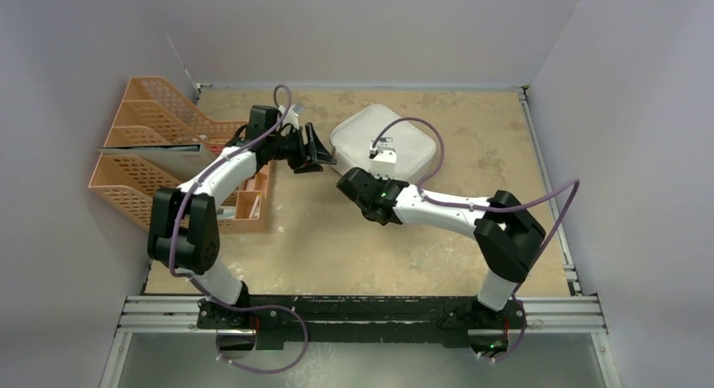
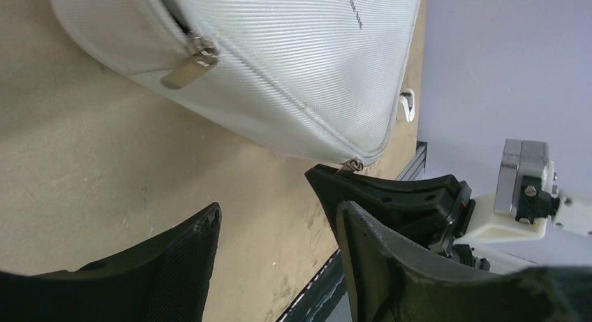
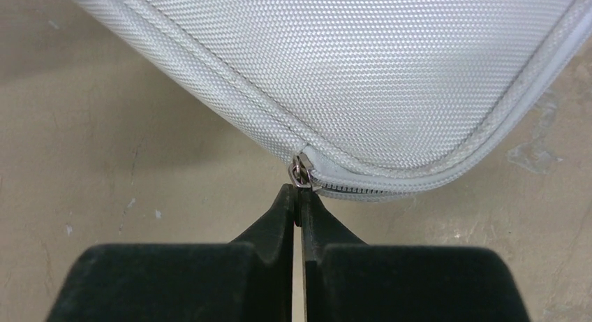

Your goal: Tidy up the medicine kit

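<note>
The white fabric medicine bag [image 1: 379, 125] lies on the table, its top panel up. At its corner, my right gripper is shut, with a small metal zipper pull [image 3: 301, 170] pinched at the fingertips. A short stretch of zipper teeth shows beside that slider. In the left wrist view another zipper pull [image 2: 190, 69] hangs from the bag's near side, next to a dark gap in the seam. My left gripper stands open at the left of the bag, nothing between its fingers. The bag's contents are hidden.
An orange slotted organizer [image 1: 139, 190] fills the left side, partly under my left arm, with a grey flat folder [image 1: 164, 159] and small items inside. The table's right part and front middle are bare. Walls enclose the back and sides.
</note>
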